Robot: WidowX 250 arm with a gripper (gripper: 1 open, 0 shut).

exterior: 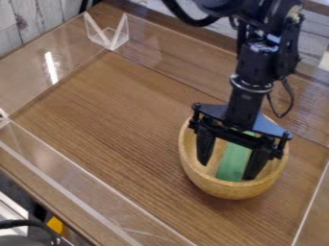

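Observation:
A wooden bowl (203, 178) sits at the right of the tabletop, holding a green object (236, 163). My black gripper (240, 144) is over the bowl with its fingers spread wide, one reaching to the left rim and the other to the right side, around the upper part of the green object. Nothing shows held between them; whether either finger touches the green object is unclear.
The wooden table (110, 125) is clear to the left and centre. Raised clear edges (38, 67) border it, with a clear angular piece (110, 34) at the top left.

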